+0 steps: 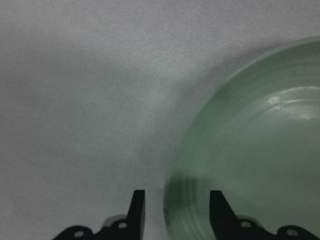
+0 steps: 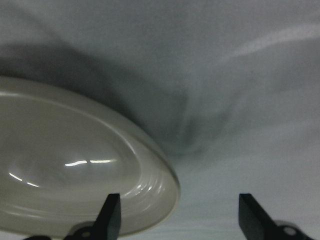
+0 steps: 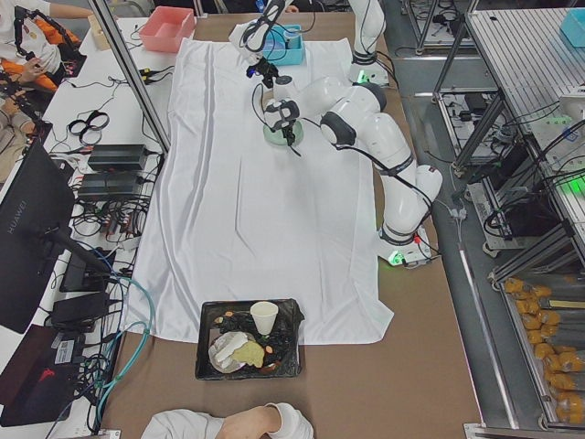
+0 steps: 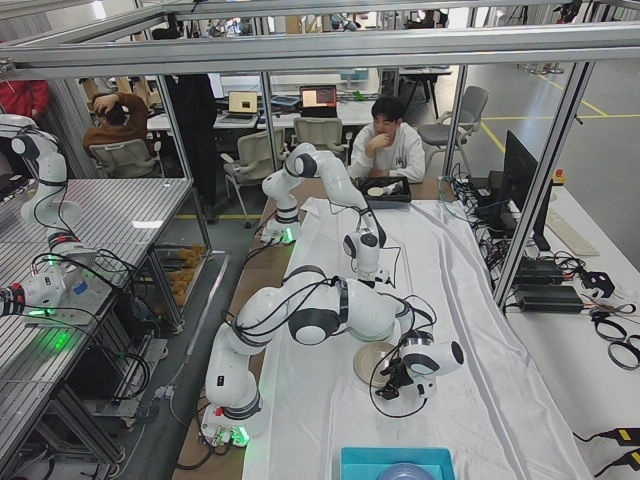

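A pale green plate (image 1: pixel 260 150) lies on the white cloth; my left gripper is open over its rim, one finger outside, one over the plate. In the right wrist view a beige oval dish (image 2: pixel 80 170) lies on the cloth, and my right gripper stands open above its near end, a finger either side of the rim. In the camera right view that dish (image 4: pixel 372 362) is partly hidden by an arm and cables.
A blue bin (image 4: pixel 370 460) stands at one end of the cloth, a black tray (image 3: pixel 228 311) with a cup and scraps at the other. A seated person is beside the tray. The cloth (image 3: pixel 247 229) between is clear.
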